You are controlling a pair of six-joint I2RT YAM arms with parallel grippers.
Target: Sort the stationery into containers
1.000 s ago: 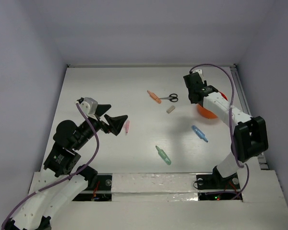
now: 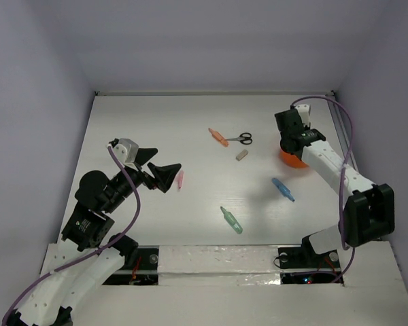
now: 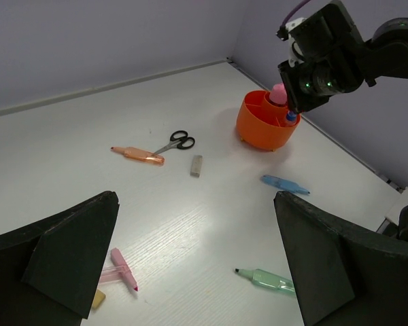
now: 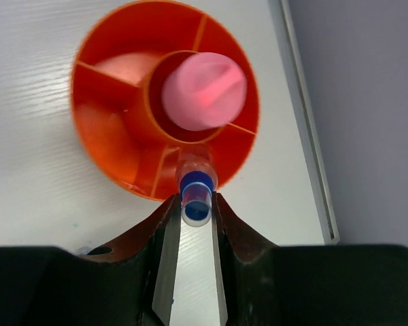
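Observation:
My right gripper is shut on a blue-capped glue stick (image 4: 196, 180), held over the front compartment of the orange divided container (image 4: 102, 115), whose centre holds a pink object (image 4: 200, 92). My left gripper hangs open at the left, empty. On the table lie an orange highlighter (image 2: 218, 137), scissors (image 2: 245, 138), a grey eraser (image 2: 242, 154), a blue highlighter (image 2: 283, 189), a green highlighter (image 2: 231, 221) and pink pens (image 3: 122, 268).
A yellowish block (image 3: 96, 299) is partly hidden by my left finger. Walls border the table (image 2: 122, 115) at back and sides, close beside the container on the right. The left rear of the table is clear.
The right arm has shifted to the right over the orange container, with its forearm turning outward. The left arm and the loose items have not moved.

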